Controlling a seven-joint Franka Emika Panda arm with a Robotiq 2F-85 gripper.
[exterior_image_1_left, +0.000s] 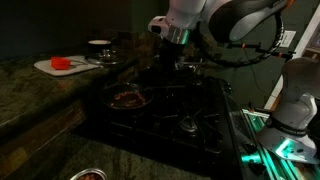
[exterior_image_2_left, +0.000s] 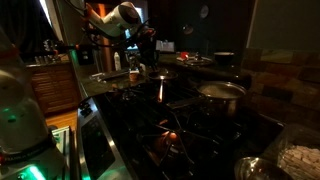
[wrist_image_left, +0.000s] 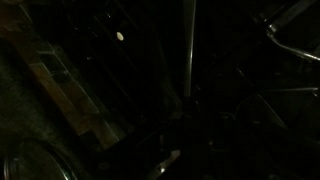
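Observation:
A dark frying pan (exterior_image_1_left: 127, 97) with brownish food in it sits on the black stovetop in exterior view 1. My gripper (exterior_image_1_left: 172, 64), dark against the background, hangs above the stove to the right of this pan. It appears shut on a long thin utensil; in the wrist view the shiny shaft of the utensil (wrist_image_left: 190, 45) runs away from the fingers. The fingers are mostly lost in shadow, and I cannot tell what the utensil's far end is or whether it touches the pan.
Exterior view 2 shows a larger pan (exterior_image_2_left: 220, 91) on the stove, plus a metal bowl (exterior_image_2_left: 258, 169) and a clear container (exterior_image_2_left: 300, 158) at the near right. A white tray with a red item (exterior_image_1_left: 62, 64) rests on the back counter. Lighting is dim.

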